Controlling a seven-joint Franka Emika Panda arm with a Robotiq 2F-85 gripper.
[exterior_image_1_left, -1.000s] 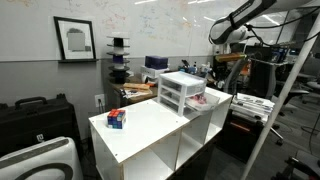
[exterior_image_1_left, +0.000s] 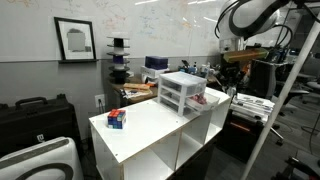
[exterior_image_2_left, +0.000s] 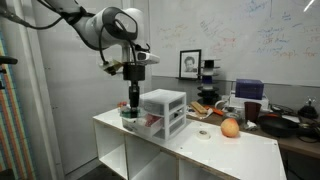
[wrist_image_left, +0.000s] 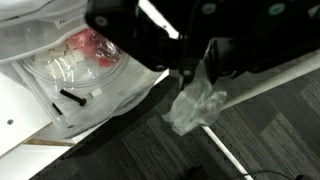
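A crumpled, translucent pale-green piece (wrist_image_left: 195, 106), like thin plastic, hangs below the dark fingers of my gripper in the wrist view. The fingers are shut on it. Left of it, a clear drawer (wrist_image_left: 112, 103) stands open, with pink, white and black small things inside. The drawer belongs to a white drawer unit (exterior_image_2_left: 163, 103) on the white table. In the second exterior view, my gripper (exterior_image_2_left: 133, 103) points down beside the unit's open side. The first exterior view barely shows the fingertips against the dark background.
The white table (exterior_image_1_left: 150, 132) has a clear front part, with a red-and-blue box (exterior_image_1_left: 116, 119) near its end. In the second exterior view, a tape roll (exterior_image_2_left: 204, 134) and an orange ball (exterior_image_2_left: 230, 128) lie to the right of the unit. Grey carpet (wrist_image_left: 265, 120) shows below the table's edge.
In the first exterior view, the arm has swung a little to the right and appears closer to the camera. The drawer unit and the table items have stayed put.
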